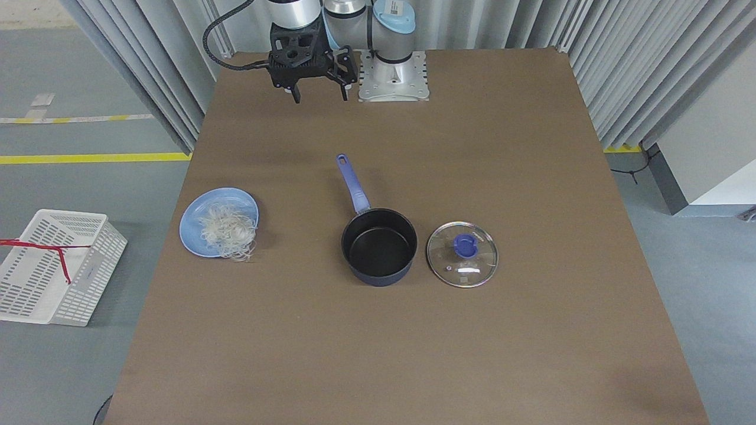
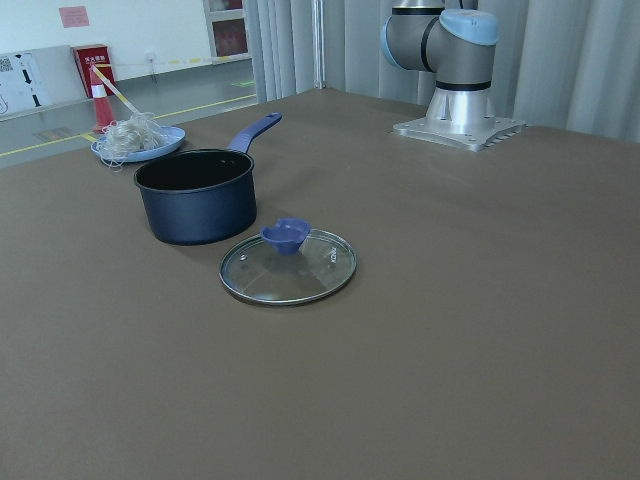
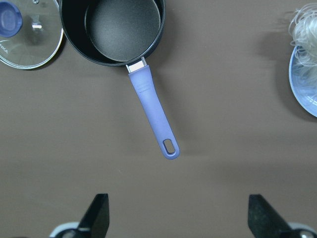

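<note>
A dark saucepan (image 1: 379, 244) with a blue handle (image 3: 151, 104) rests on the brown table (image 1: 546, 333), empty inside. Its glass lid (image 1: 453, 269) with a blue knob lies apart to its right in the front view. On the left a blue plate (image 1: 198, 234) holds pale stringy noodles (image 1: 230, 230), some hanging over the rim. My gripper (image 1: 320, 94) hangs at the table's far edge, behind the pan, open with nothing between its fingers; in the wrist view the two fingertips (image 3: 101, 203) stand wide apart below the handle's end.
The robot's base plate (image 1: 393, 88) is fixed at the far edge. A white perforated basket (image 1: 88, 283) stands on the floor left of the table. The near part and the right side of the table are clear.
</note>
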